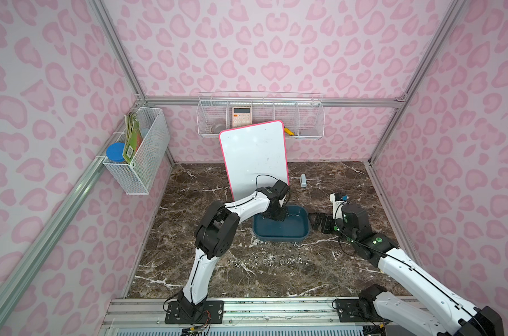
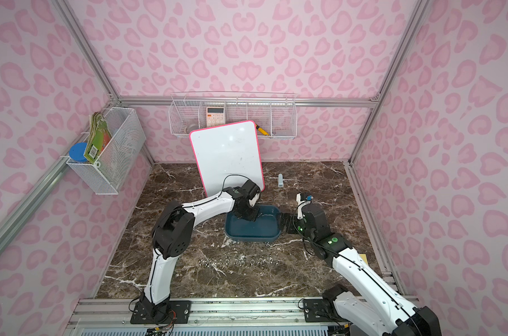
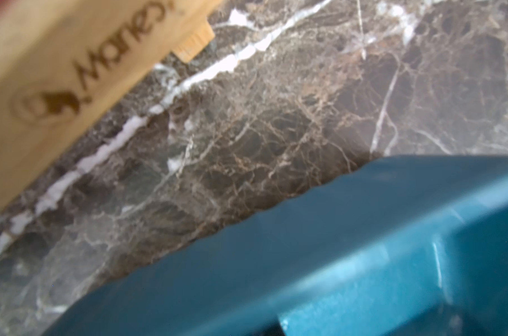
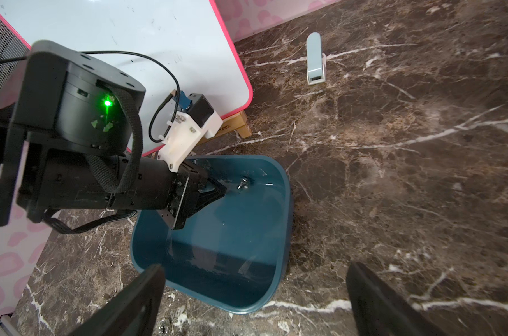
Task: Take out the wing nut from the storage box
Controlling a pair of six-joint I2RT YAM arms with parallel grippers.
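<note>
A small silvery wing nut (image 4: 243, 183) lies in the blue storage box (image 4: 285, 224), near the back wall, as the right wrist view shows. Just to its left are the tips of my left gripper, shut with nothing between them; the nut sits outside, slightly apart. In the left wrist view the box wall (image 3: 298, 240) fills the lower right and hides the nut, with barely a dark sliver of the fingers at the bottom edge. My right gripper stands open and empty, in front of and to the right of the box.
Behind the box a whiteboard (image 1: 254, 156) leans on a wooden stand (image 3: 97, 84). A grey clip-like object (image 4: 315, 58) lies at the back. Several small shiny pieces (image 1: 270, 262) are lined up in front. The right side of the table is clear.
</note>
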